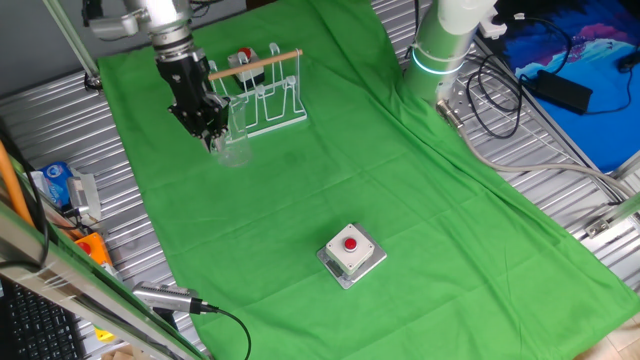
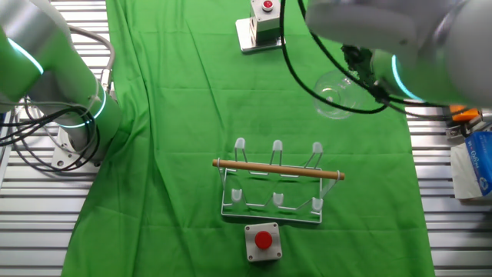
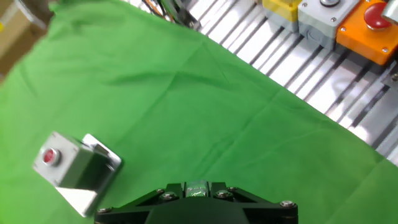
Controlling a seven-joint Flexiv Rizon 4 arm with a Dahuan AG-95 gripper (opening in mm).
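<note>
A clear glass cup (image 1: 236, 150) is held above the green cloth, just left of the white wire rack (image 1: 262, 112) in the first exterior view. My black gripper (image 1: 213, 138) is shut on its side. From the second exterior view, the glass (image 2: 336, 95) shows as a faint round outline beyond the rack (image 2: 273, 217), its gripper partly covered by the arm and cables. Along the bottom of the wrist view, the gripper has its fingers close together with a small clear patch between them; most of the glass cannot be made out there.
A red-button box (image 1: 349, 250) on a metal plate sits mid-cloth. Another red-button box (image 2: 264, 242) stands right by the rack, which has a wooden top bar (image 2: 278, 168). A grey cylindrical device (image 1: 167, 297) lies at the cloth's edge. Most of the green cloth (image 1: 420, 210) is bare.
</note>
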